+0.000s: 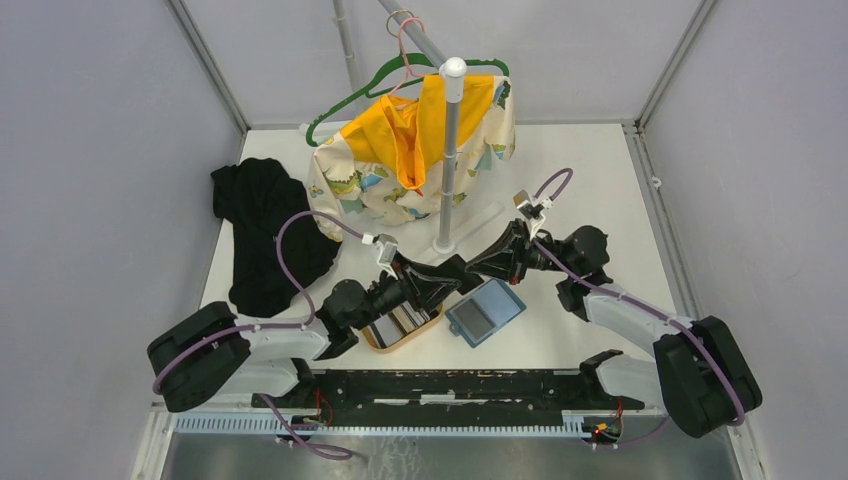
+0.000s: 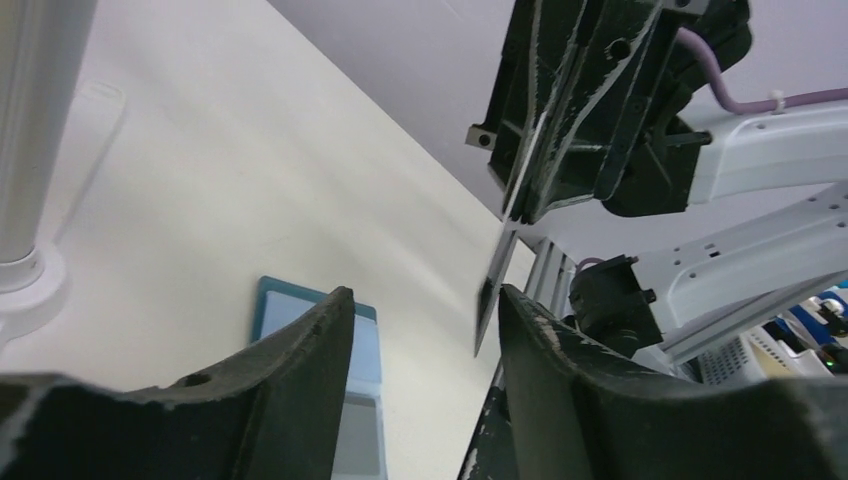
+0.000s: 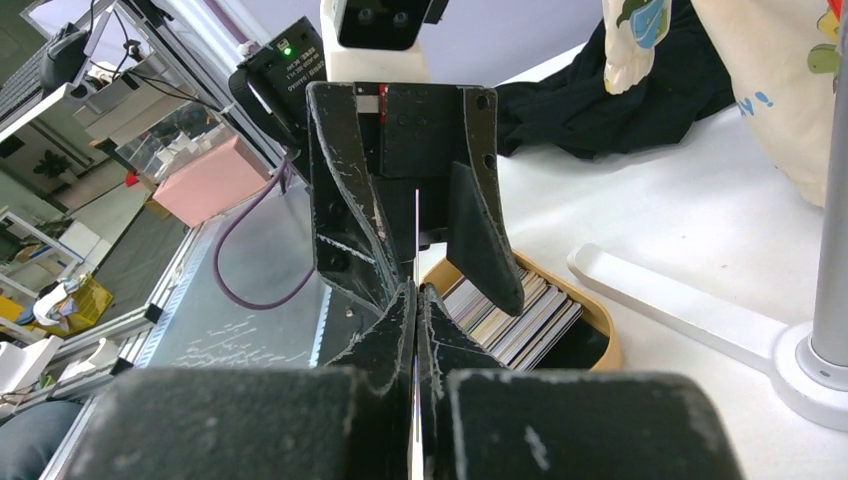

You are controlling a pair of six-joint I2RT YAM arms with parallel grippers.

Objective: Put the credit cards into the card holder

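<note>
A dark thin card (image 1: 454, 267) is held up over the table by my right gripper (image 1: 474, 268), which is shut on one end of it. Edge-on in the right wrist view, the card (image 3: 417, 235) is a thin upright line rising from the shut fingertips. My left gripper is open around the card's free end. In the left wrist view the card (image 2: 490, 305) lies close to the right-hand finger, well apart from the other one. The flat blue-grey holder (image 1: 502, 300) lies on the table below, partly hidden by my left fingers in the left wrist view.
A tan oval box (image 3: 603, 325) with several upright cards stands under my left arm. A white pole (image 1: 447, 200) with its base foot rises behind the grippers, hung with a yellow patterned garment (image 1: 400, 140). Black cloth (image 1: 265, 230) covers the left side; the far right is clear.
</note>
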